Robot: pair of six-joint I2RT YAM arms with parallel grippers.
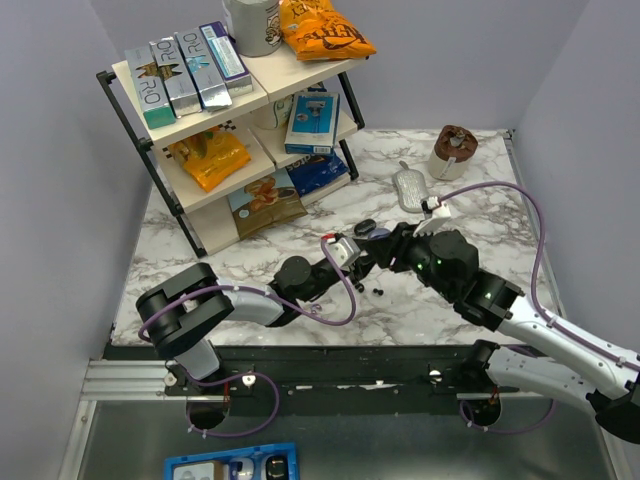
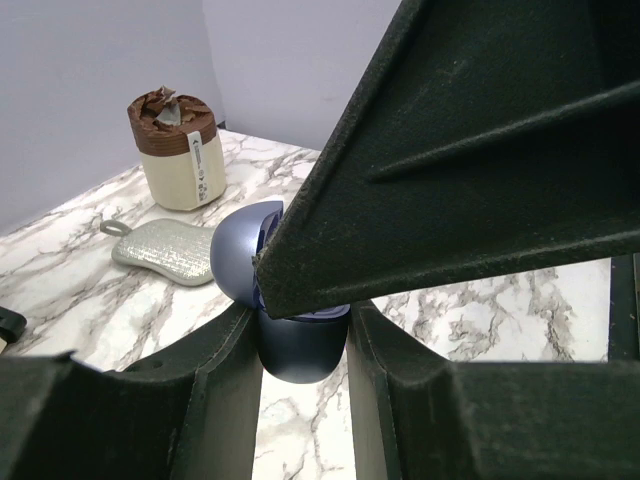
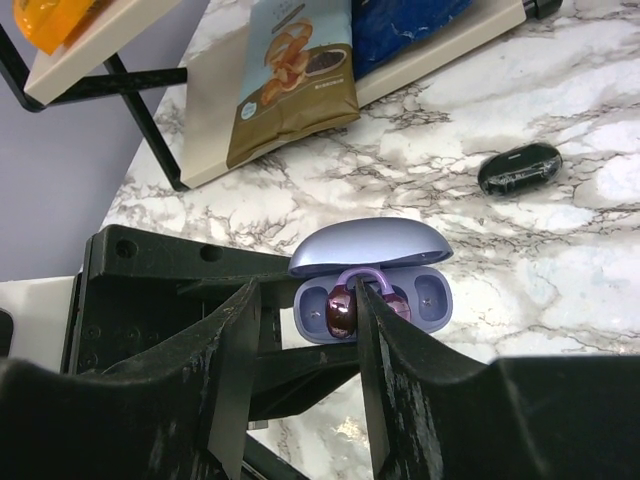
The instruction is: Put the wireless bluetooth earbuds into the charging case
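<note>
My left gripper [image 1: 355,260] is shut on the open lavender charging case [image 2: 300,348], its lid [image 3: 368,240] raised. In the right wrist view a glossy dark-red earbud [image 3: 341,314] and a purple loop sit in the middle of the case, with the small wells at both ends showing empty. My right gripper [image 1: 398,245] is over the case, fingertips at the red earbud. Whether it grips that piece is unclear. In the left wrist view its large black finger hides much of the case.
A dark oval object [image 3: 519,169] lies behind the case. A shelf rack [image 1: 200,150] with packets stands at back left; a grey pouch [image 1: 410,188] and a brown-topped jar [image 1: 452,155] lie at back right. Small dark bits lie near the grippers.
</note>
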